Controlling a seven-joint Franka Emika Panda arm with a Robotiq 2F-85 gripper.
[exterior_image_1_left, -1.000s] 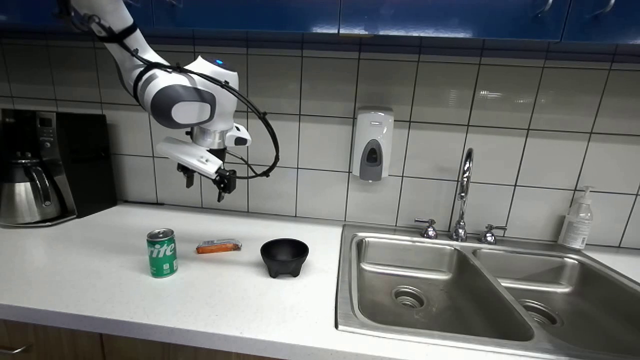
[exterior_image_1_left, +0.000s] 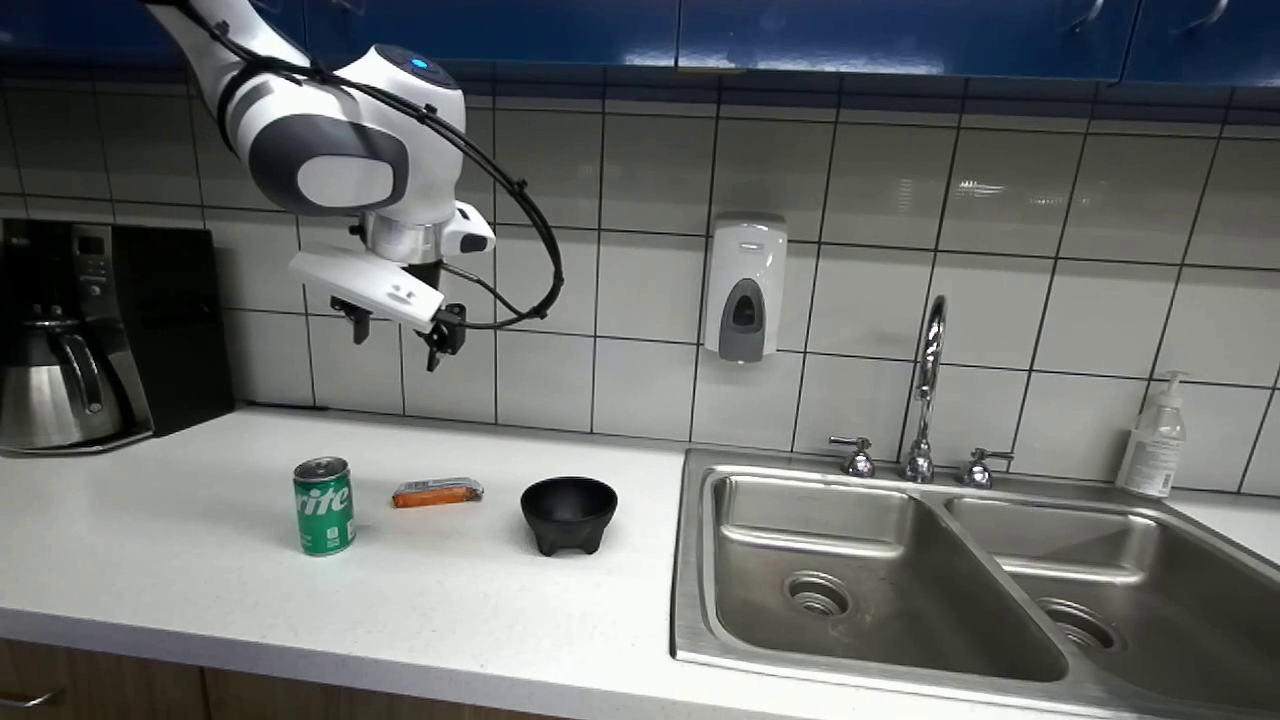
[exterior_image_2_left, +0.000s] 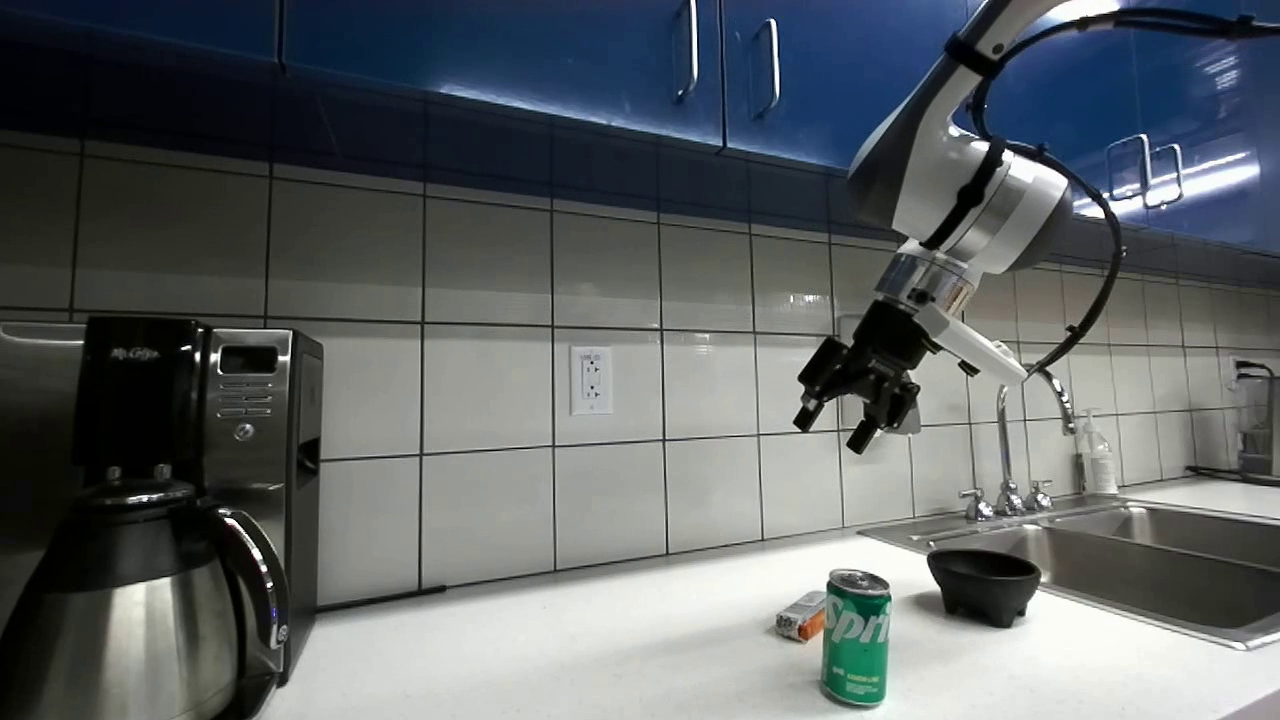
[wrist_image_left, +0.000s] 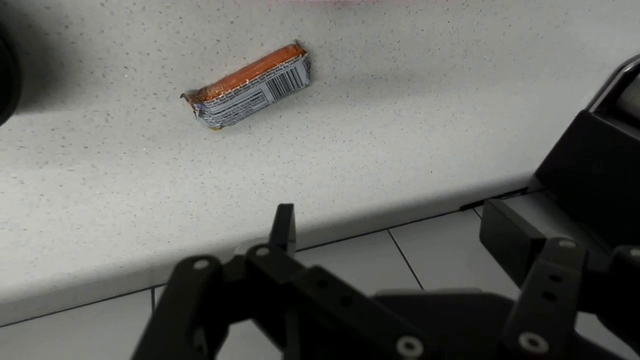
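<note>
High above the counter, my gripper (exterior_image_1_left: 396, 342) hangs open, its two fingers spread with only air between them. In the wrist view the open gripper frames counter edge and wall tile. An orange and silver wrapped bar (exterior_image_1_left: 437, 492) lies flat on the counter below; the wrist view shows this bar (wrist_image_left: 252, 87) with its barcode side visible, well away from the fingers. To its left in exterior view 1 a green Sprite can (exterior_image_1_left: 324, 506) stands upright. A small black footed bowl (exterior_image_1_left: 569, 516) sits to the bar's right; its inside is mostly hidden.
A double steel sink (exterior_image_1_left: 690, 576) with a faucet (exterior_image_1_left: 926, 384) takes up the right side. The coffee maker (exterior_image_2_left: 192, 480) stands at the left end. Blue cabinets (exterior_image_2_left: 504, 60) hang overhead. Much of the counter (exterior_image_1_left: 180, 528) is bare.
My arm and gripper have risen and shifted slightly left in exterior view 1, still open. The can, bar and bowl have kept their places.
</note>
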